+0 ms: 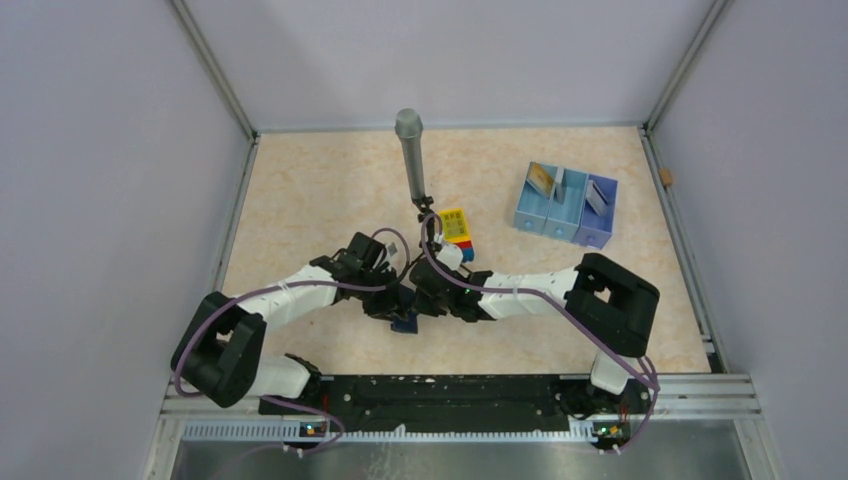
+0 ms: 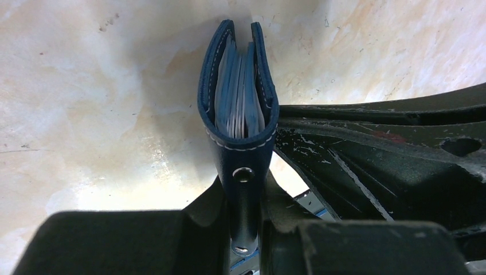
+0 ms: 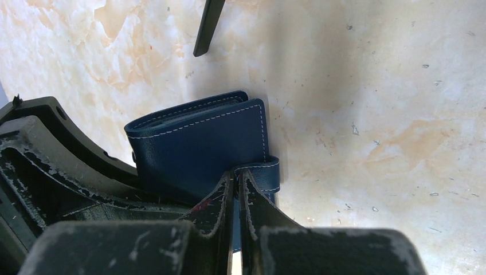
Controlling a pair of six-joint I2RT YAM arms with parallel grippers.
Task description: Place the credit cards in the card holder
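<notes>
The dark blue card holder (image 2: 243, 152) is between the fingers of my left gripper, which is shut on it. Thin sleeves show at its parted far edge, and a strap with a metal snap ring hangs on the near side. In the right wrist view, my right gripper is shut with its tips against the holder's strap (image 3: 261, 175); nothing clear shows between them. From above, both grippers meet over the holder (image 1: 405, 325), hiding most of it. Cards (image 1: 540, 180) lean in the blue box at the right.
The blue divided box (image 1: 531, 222) stands at the back right. A yellow, red and blue block (image 1: 455, 225) and the camera pole (image 1: 412, 160) are just behind the grippers. Open table lies to the left and front right.
</notes>
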